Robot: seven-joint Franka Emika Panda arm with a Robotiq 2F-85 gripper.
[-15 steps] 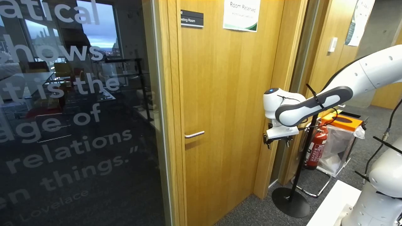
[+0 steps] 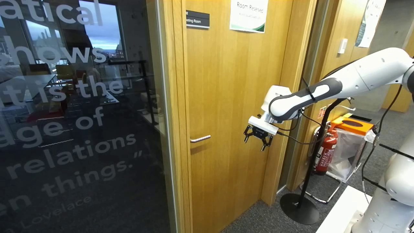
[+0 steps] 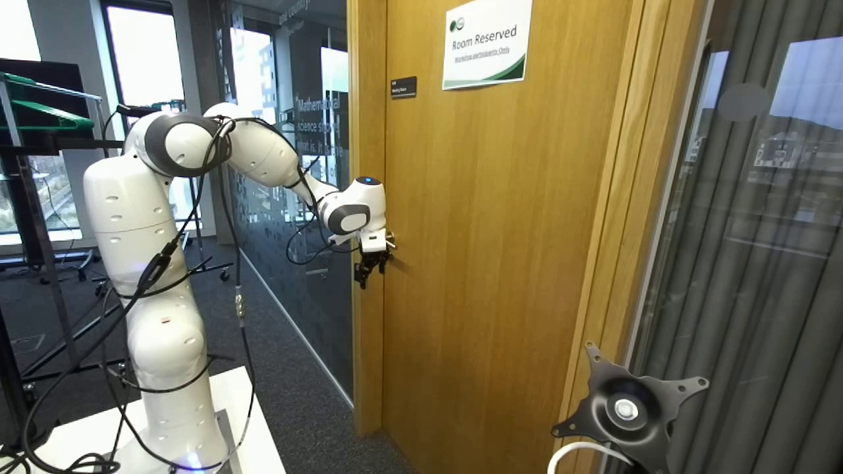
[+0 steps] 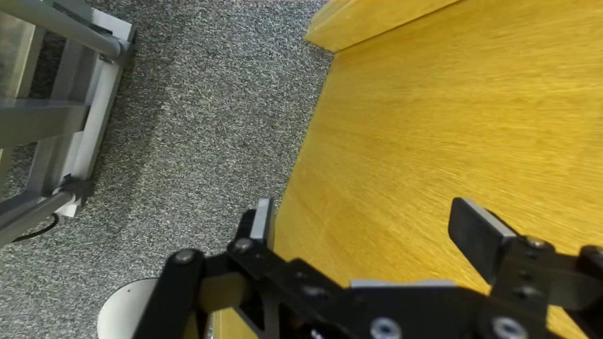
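Observation:
A wooden door [image 2: 233,97] stands shut in its frame, with a silver lever handle [image 2: 200,138] on its left side. My gripper [image 2: 255,143] is open in front of the door, to the right of the handle in exterior view 1 and apart from it. From exterior view 2, the gripper [image 3: 372,276] points downward, and only a bit of the handle [image 3: 391,241] shows behind the hand. Wide apart in the wrist view, the fingers [image 4: 261,223] have nothing between them; door surface [image 4: 452,130] and carpet lie beyond. The handle is out of that view.
Right of the door, a black pole stands on a round base [image 2: 299,208], near a red fire extinguisher [image 2: 326,151] and an orange-topped bin [image 2: 351,125]. A dark mount bracket [image 3: 628,407] is in front at lower right. Left of the door is a glass wall [image 2: 77,155].
The arm and gripper have moved left in exterior view 1, from near the right door frame to in front of the door. The hand has turned and tilted. The door and handle look unchanged.

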